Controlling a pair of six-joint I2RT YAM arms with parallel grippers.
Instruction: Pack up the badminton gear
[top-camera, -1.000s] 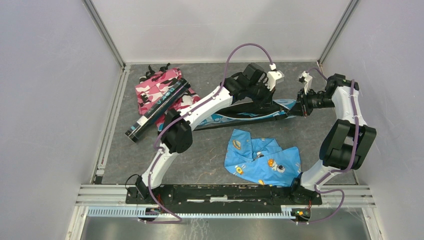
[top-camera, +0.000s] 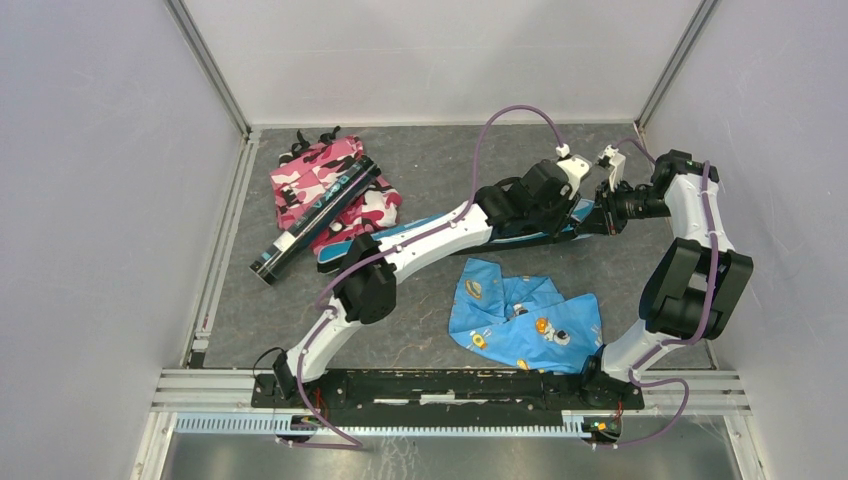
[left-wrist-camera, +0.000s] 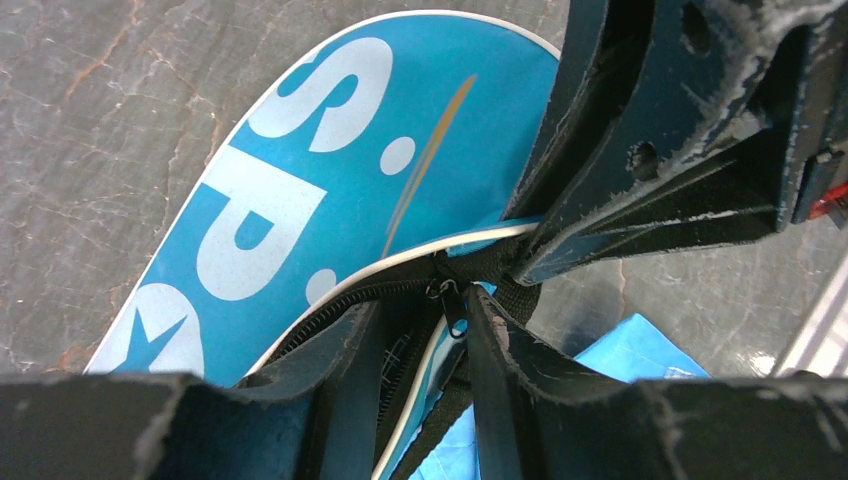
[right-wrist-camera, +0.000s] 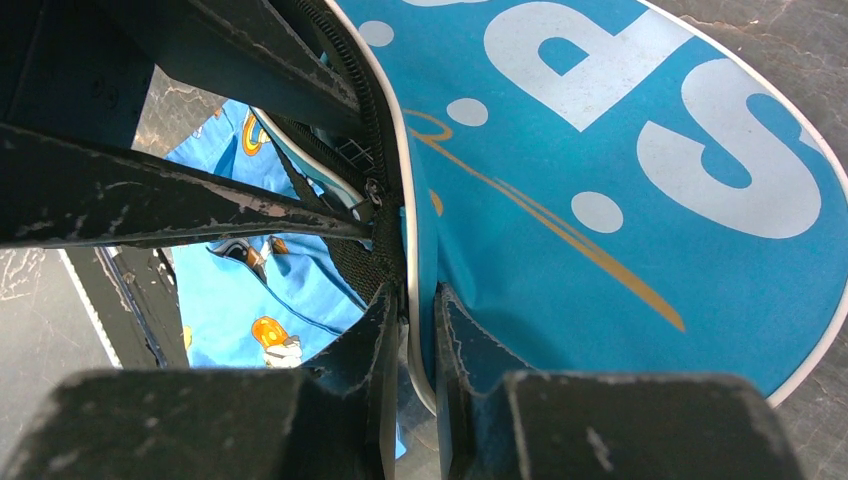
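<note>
A long blue-and-black racket bag (top-camera: 345, 250) lies open across the mat. In both wrist views its blue end (left-wrist-camera: 260, 200) shows white lettering. My right gripper is shut on the piped fabric edge of that end. My left gripper hovers at the zipper pull (left-wrist-camera: 450, 305), part open, its fingers either side of it; whether they touch it is unclear. The two grippers are close together. A black tube (top-camera: 315, 220) lies on the pink camouflage bag (top-camera: 300, 185) at the left.
A blue patterned cloth bag (top-camera: 525, 330) lies flat in front of the racket bag. Bare mat shows at the lower left and along the back middle. White walls bound both sides and the back.
My left gripper has moved right along the racket bag to its end, close beside my right gripper. The right arm has hardly moved.
</note>
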